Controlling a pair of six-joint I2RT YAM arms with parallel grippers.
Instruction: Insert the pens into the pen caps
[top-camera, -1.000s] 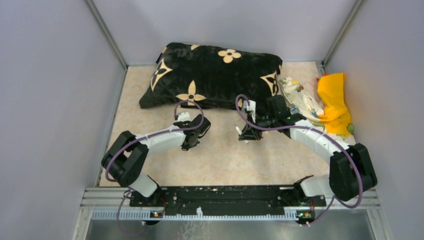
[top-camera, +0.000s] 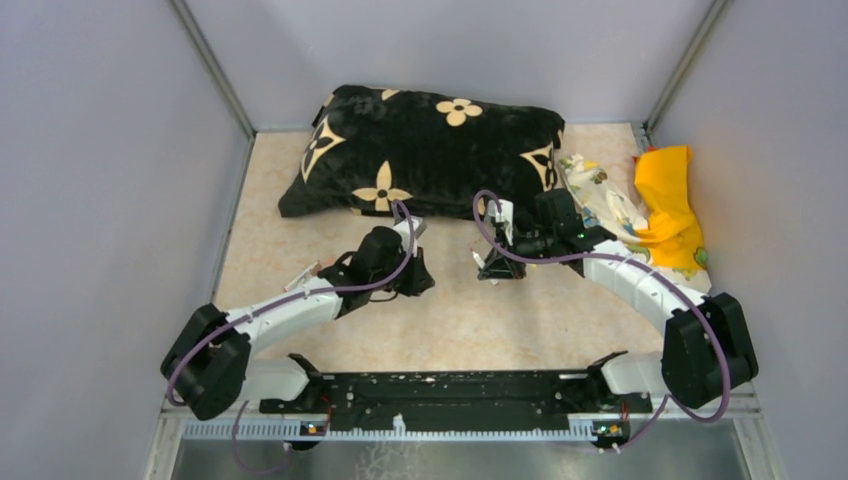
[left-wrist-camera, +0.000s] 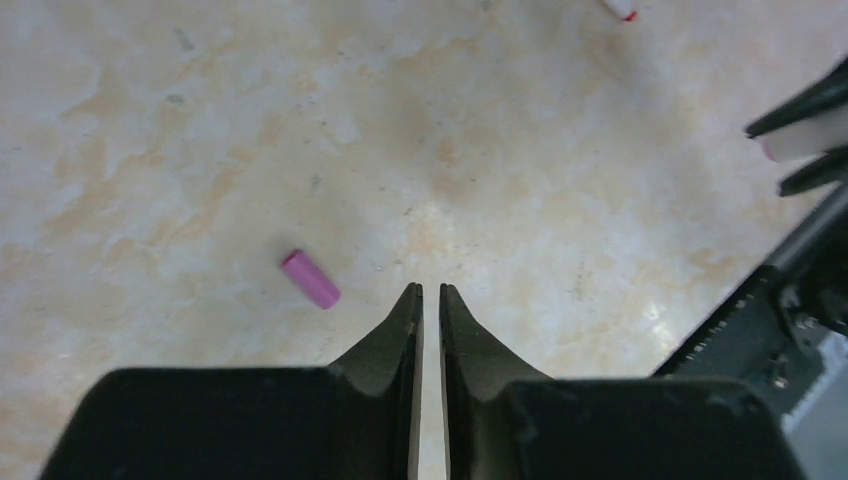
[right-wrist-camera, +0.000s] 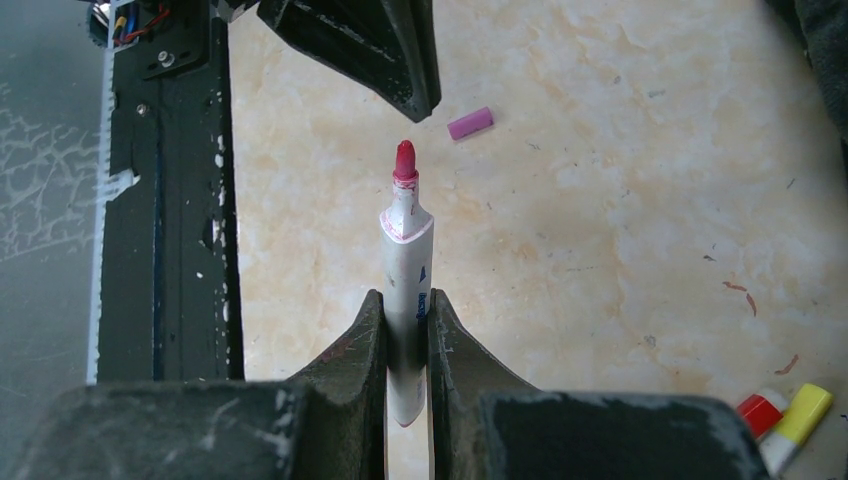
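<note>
A white pen (right-wrist-camera: 408, 255) with a bare pink-red tip is held upright in the right wrist view, my right gripper shut on its barrel. The left wrist view shows the same pen's end (left-wrist-camera: 800, 140) at its right edge. A small pink cap (left-wrist-camera: 311, 279) lies on the table, to the left of and beyond my left gripper. That gripper stands slightly open, a narrow gap between its fingertips and nothing in it. Beyond the pen tip, the right wrist view shows the pink cap (right-wrist-camera: 470, 123) beside a dark left finger (right-wrist-camera: 415, 75). From above, the cap cannot be made out.
A red-capped pen (right-wrist-camera: 762, 412) and a yellow-capped pen (right-wrist-camera: 803, 415) lie at the right wrist view's lower right. At the back rests a black patterned cushion (top-camera: 430, 150); a yellow cloth (top-camera: 668, 205) lies far right. The table's front middle (top-camera: 450, 335) is clear.
The left gripper has moved rightward, toward the right gripper, and its wrist has turned. The right arm with the pen has stayed still.
</note>
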